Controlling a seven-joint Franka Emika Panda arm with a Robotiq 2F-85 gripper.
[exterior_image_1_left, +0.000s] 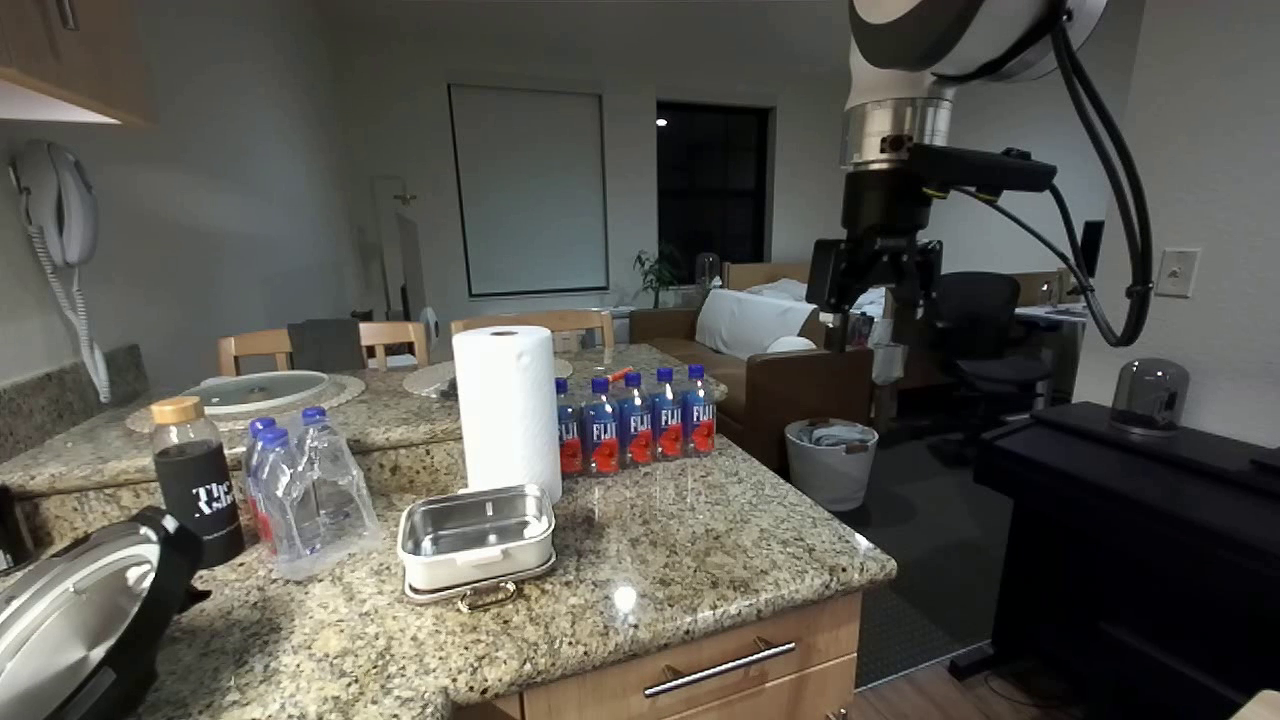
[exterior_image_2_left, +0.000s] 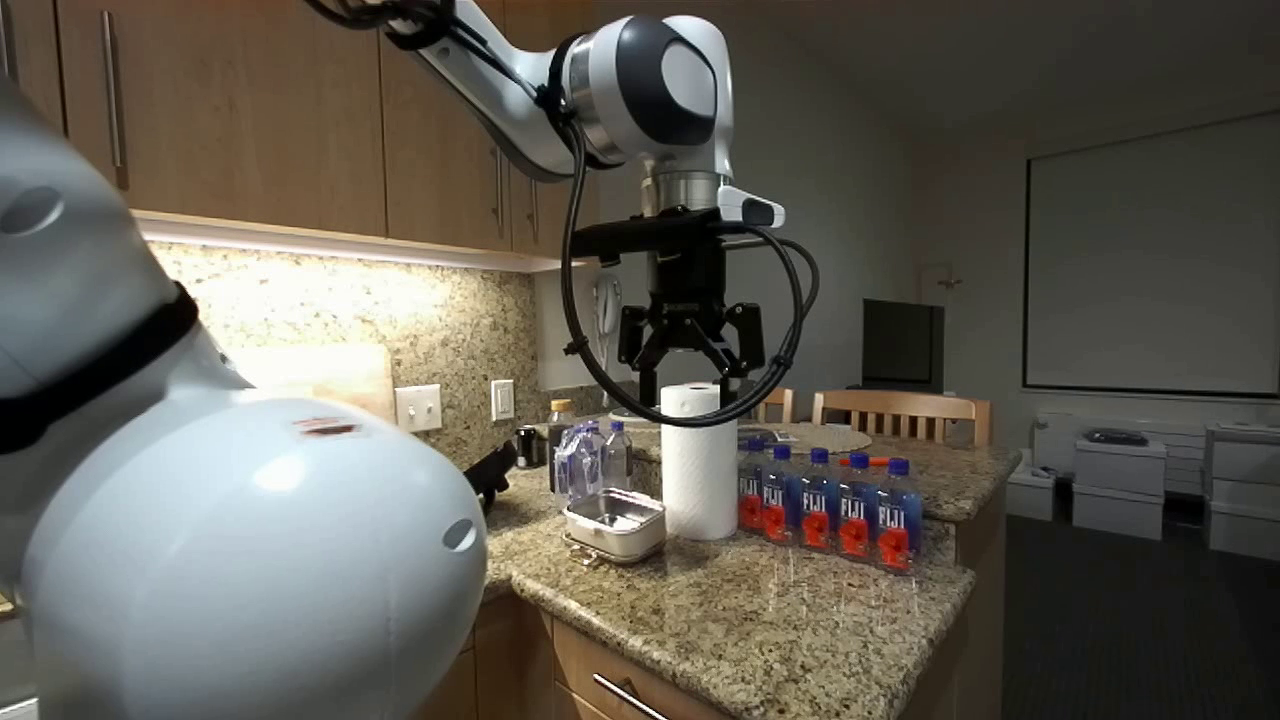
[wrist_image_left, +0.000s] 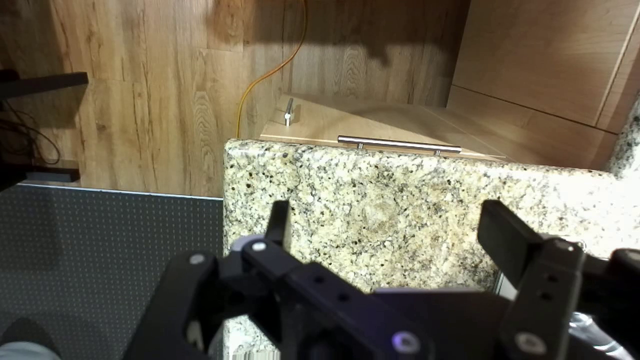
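Note:
My gripper stands open high above the granite counter (wrist_image_left: 384, 198), its two black fingers wide apart and nothing between them. In the second exterior view the gripper (exterior_image_2_left: 686, 390) hangs pointing down in front of a white paper towel roll (exterior_image_2_left: 699, 480). On the counter, a metal container with a cream outside (exterior_image_1_left: 477, 552) sits open, in front of the paper towel roll (exterior_image_1_left: 504, 414). A row of several FIJI water bottles (exterior_image_1_left: 636, 426) stands upright to the right of the roll. Bottles wrapped in clear plastic (exterior_image_1_left: 300, 492) are left of the container.
A dark bottle with a wooden cap (exterior_image_1_left: 198, 486) and a black-rimmed appliance (exterior_image_1_left: 90, 612) occupy the counter's left side. Front and right parts of the counter (exterior_image_1_left: 720, 540) are bare. Beyond its right edge a white bin (exterior_image_1_left: 830, 466) stands on the floor.

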